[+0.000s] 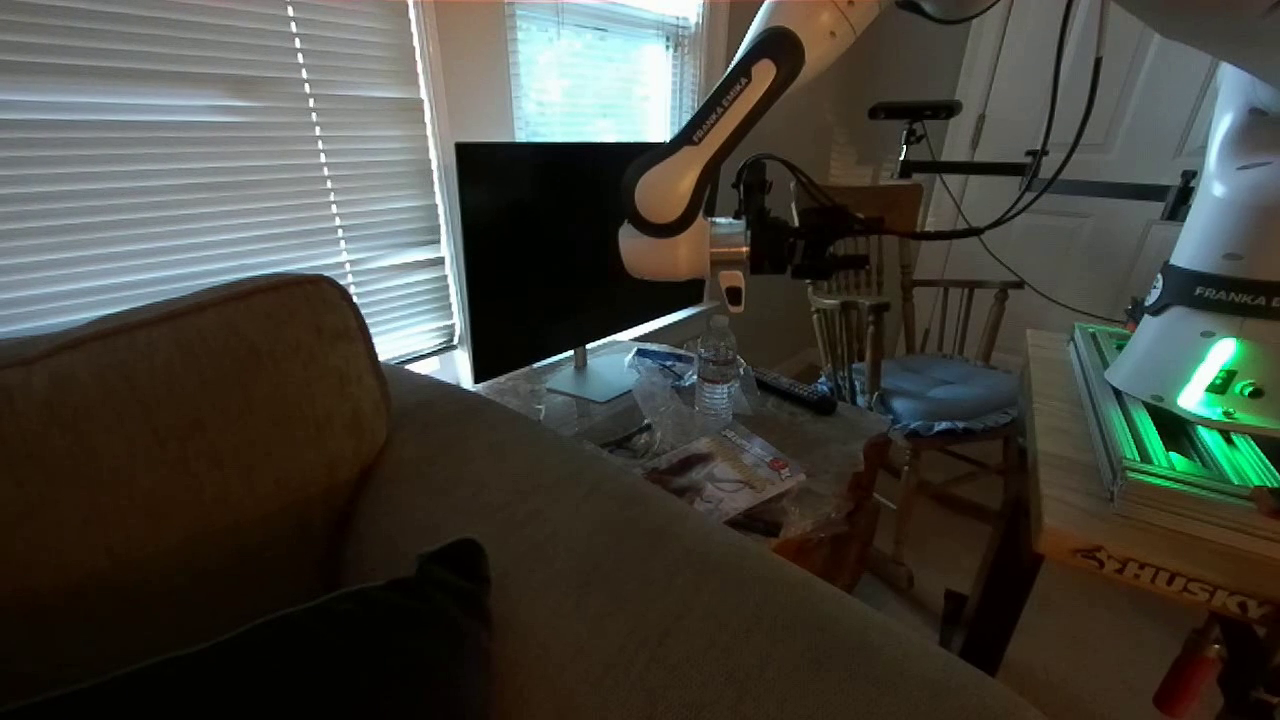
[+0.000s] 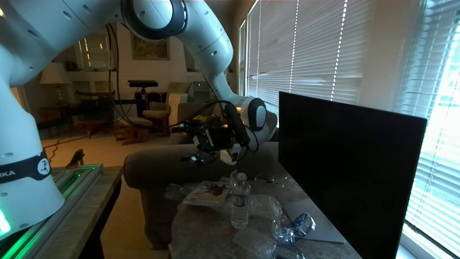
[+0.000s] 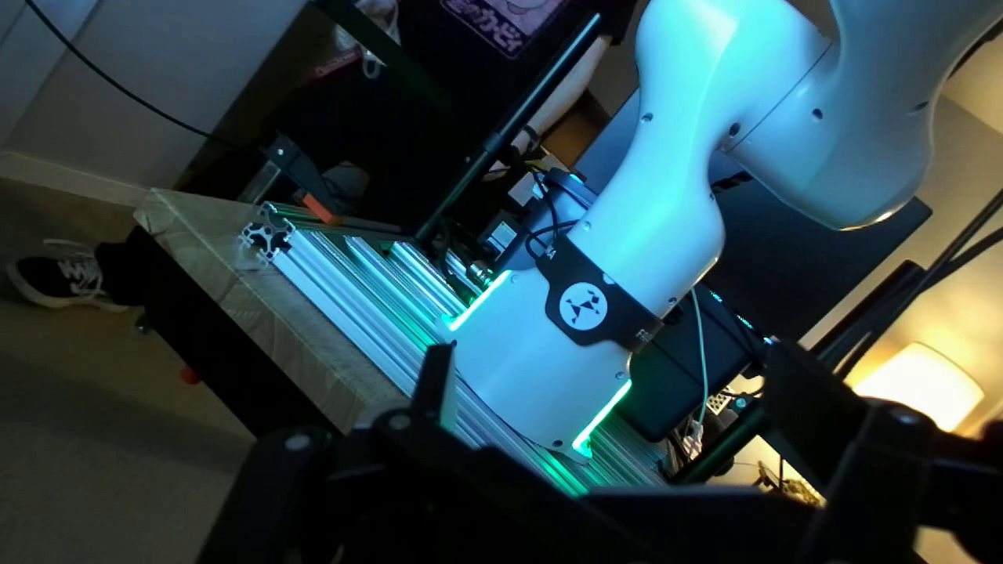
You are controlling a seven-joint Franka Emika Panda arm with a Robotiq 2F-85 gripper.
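Note:
My gripper stands open, its two dark fingers spread wide with nothing between them. In exterior view 1 the gripper (image 1: 854,246) hangs in the air above the side table (image 1: 828,438), pointing sideways toward the arm's own base. Exterior view 2 has the gripper (image 2: 183,144) higher than the clear water bottle (image 2: 240,205) and apart from it. That bottle is upright on the table, close to a flat printed package (image 2: 207,192). Clear plastic wrapping and a crumpled blue-silver wrapper (image 2: 297,228) lie around them.
A large black monitor (image 2: 345,168) stands along the window side of the table. The sofa (image 1: 576,576) borders the table. A wooden chair (image 1: 948,386) and the robot's workbench (image 1: 1068,480) are on the other side. A dark remote (image 1: 794,390) lies behind the bottle.

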